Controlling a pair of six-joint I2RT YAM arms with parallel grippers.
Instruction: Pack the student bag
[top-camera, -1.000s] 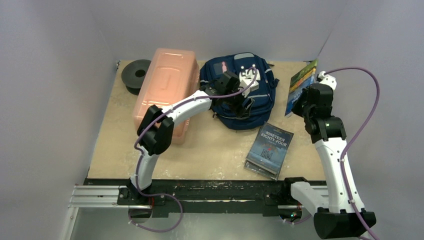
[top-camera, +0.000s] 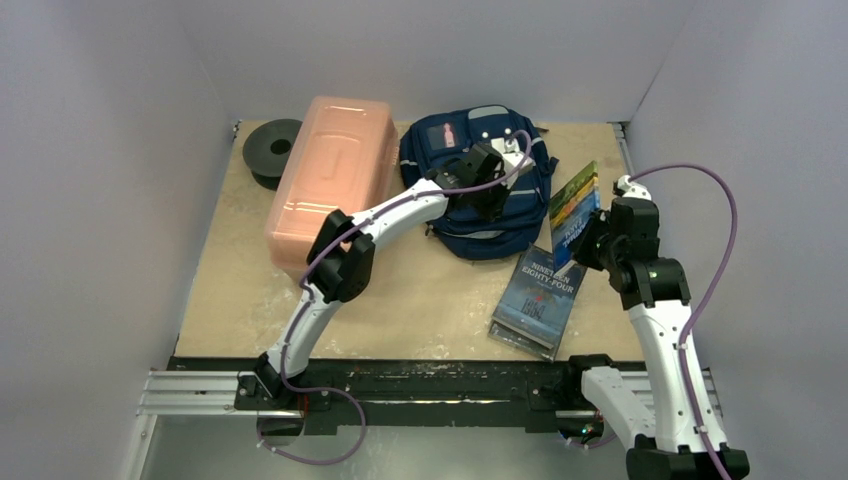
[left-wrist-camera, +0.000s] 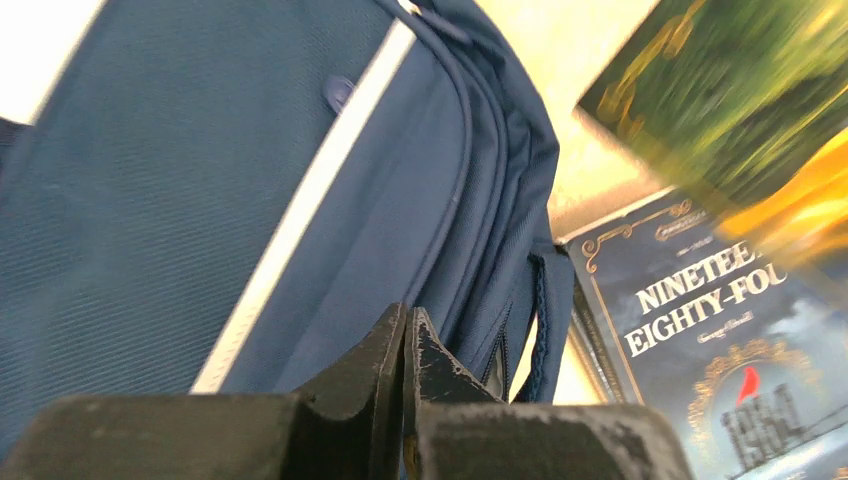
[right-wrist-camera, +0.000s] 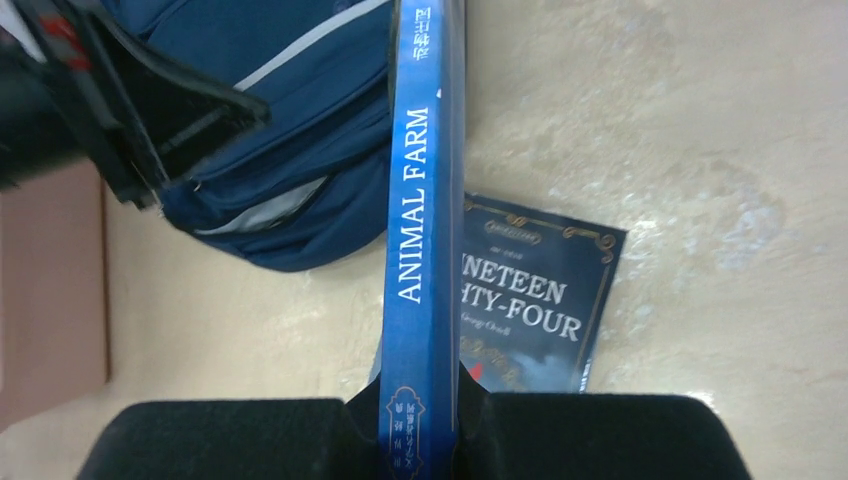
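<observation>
A navy backpack (top-camera: 460, 230) lies at the back middle; in the left wrist view its fabric (left-wrist-camera: 200, 230) fills the left half. My left gripper is over it, shut with nothing visible between its fingers. My right gripper is shut on the blue Animal Farm book (right-wrist-camera: 420, 220), held tilted right of the backpack (right-wrist-camera: 290, 90), spine toward the right wrist camera. Below it, the Nineteen Eighty-Four book (top-camera: 535, 300) lies on another book on the table's front right.
A pink plastic box (top-camera: 320, 180) stands left of the backpack, with a dark spool (top-camera: 265, 150) behind it at the left. The front middle of the table (top-camera: 400, 320) is clear. Grey walls enclose the back and sides.
The right gripper has moved the Animal Farm book leftward and forward, from the back right corner toward the backpack and the lying books. The left gripper has shifted slightly right over the backpack.
</observation>
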